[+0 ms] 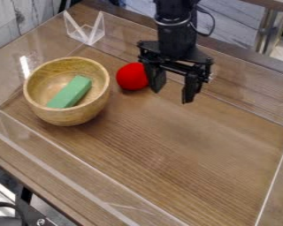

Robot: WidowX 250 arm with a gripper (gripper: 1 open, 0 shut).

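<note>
My black gripper [175, 74] hangs over the upper middle of the wooden table, just right of a red ball [130, 76], its fingers pointing down; whether they are open or shut I cannot tell. A wooden bowl [93, 109] on the left holds a green block [68, 93].
Bare tabletop [191, 159] fills the front and right. A clear plastic object [87, 29] stands at the back left. The table's raised edge runs along the back right.
</note>
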